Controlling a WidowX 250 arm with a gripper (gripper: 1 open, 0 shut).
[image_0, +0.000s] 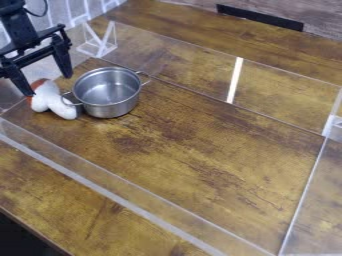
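A black gripper (35, 65) at the upper left stands open, its fingers spread over the area just behind a white plush-like object (54, 105) with a red patch, which lies on the wooden table. A steel pot (110, 92) with two side handles sits right beside that object, its left handle at or very near it. Nothing shows between the fingers.
Clear plastic walls border the work area, with a white strip (235, 80) on the back one. The middle and right of the wooden table (214, 150) are bare. A dark slot lies at the back.
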